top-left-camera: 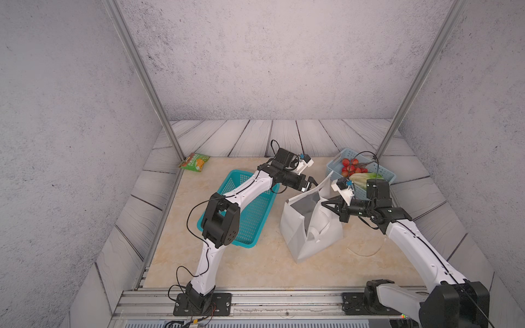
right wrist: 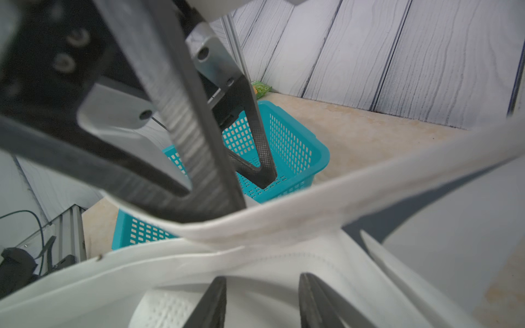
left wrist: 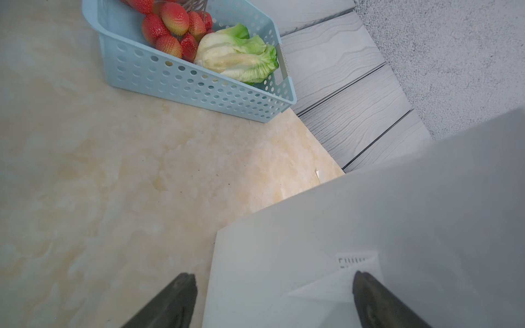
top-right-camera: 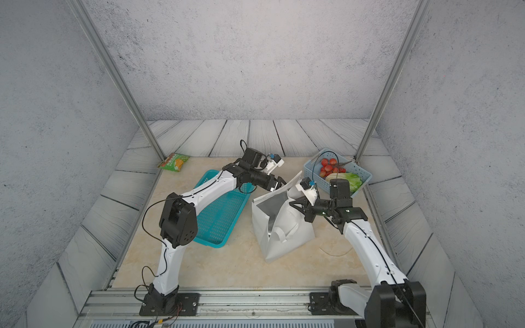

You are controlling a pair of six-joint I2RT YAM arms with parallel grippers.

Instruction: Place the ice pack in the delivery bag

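Observation:
The white delivery bag (top-left-camera: 322, 246) stands on the table with its mouth up and the right-hand wall pushed inward. My left gripper (top-left-camera: 310, 184) is open at its far left rim; in the left wrist view the bag's wall (left wrist: 284, 257) fills the space to the right, behind the fingers (left wrist: 172, 300). Against the right side, my right gripper (top-right-camera: 298, 204) touches the buckled wall and is shut; whether thin bag material lies between its fingers is hidden. A white dotted patch (right wrist: 164, 309) shows low in the right wrist view; I cannot tell whether it is the ice pack.
A teal basket (top-left-camera: 249, 244) lies left of the bag, partly under the left arm. At back right stands a light blue basket (left wrist: 186, 82) with strawberries (left wrist: 175, 19) and lettuce (left wrist: 235, 54). A snack packet (top-left-camera: 194, 161) lies at back left. The front table is clear.

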